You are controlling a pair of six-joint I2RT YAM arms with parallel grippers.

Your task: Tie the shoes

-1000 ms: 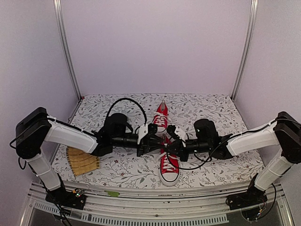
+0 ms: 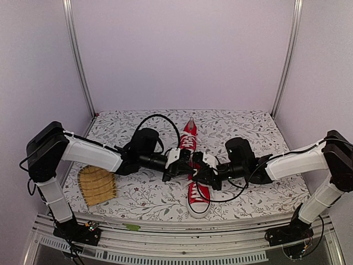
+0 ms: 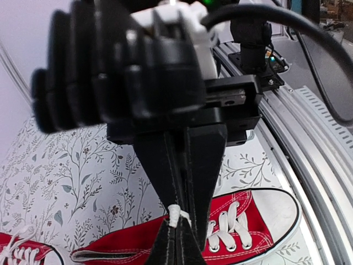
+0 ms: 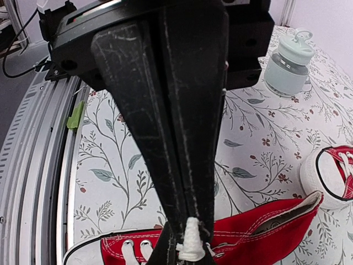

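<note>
The near red shoe [image 2: 197, 200] lies with its white toe toward the front edge. Over its laced part, both grippers meet tip to tip. My left gripper has its fingers together, with a piece of white lace [image 3: 175, 214] at the tips. In the right wrist view, the same white lace [image 4: 192, 243] comes out at the left fingers' ends and lies between the tips of my right gripper, which stand a little apart. How the lace runs below the tips is hidden. Farther back is the second red shoe [image 2: 188, 141], with white laces.
A woven mat [image 2: 97, 185] lies at the left of the table. A lidded glass jar [image 4: 288, 63] stands at the back in the right wrist view. Green tape [image 2: 132, 227] marks the front rail. Clear patterned table surrounds the shoes.
My left gripper has come a little to the right, up against the right gripper over the near shoe. The right arm has shifted only slightly; both shoes keep their places.
</note>
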